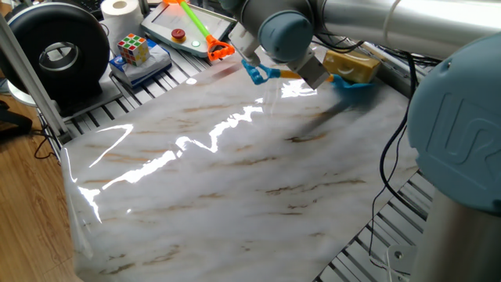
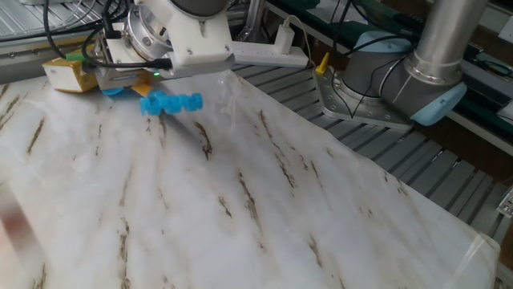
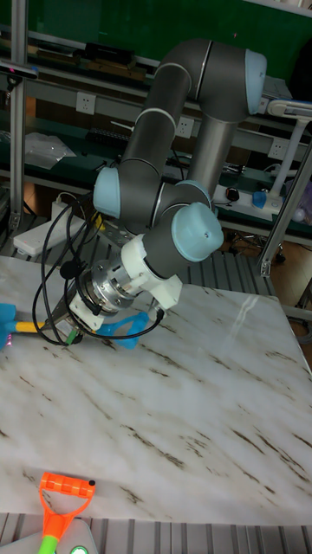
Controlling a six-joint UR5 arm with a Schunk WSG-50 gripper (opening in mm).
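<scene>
A toy shovel has a blue D-shaped handle (image 1: 259, 74), an orange shaft (image 3: 29, 326) and a blue blade (image 1: 354, 88). My gripper (image 3: 70, 328) is across its shaft, at the back of the marble-patterned table, and appears shut on it. The fingertips are mostly hidden by the wrist and cables. In exterior view 2 the blue handle (image 2: 171, 103) sticks out in front of the white gripper mount, seemingly clear of the surface, with a dark shadow beside it. The blade lies close to a yellow box (image 1: 352, 66), whose lower edge it partly covers in exterior view 1.
A second toy tool, with an orange handle (image 1: 220, 51) and green shaft, lies on a grey teach pendant (image 1: 168, 35). Nearby are a Rubik's cube (image 1: 133, 48), a paper roll (image 1: 123, 16) and a black round object (image 1: 55, 51). The wide marble tabletop (image 1: 227, 188) is clear.
</scene>
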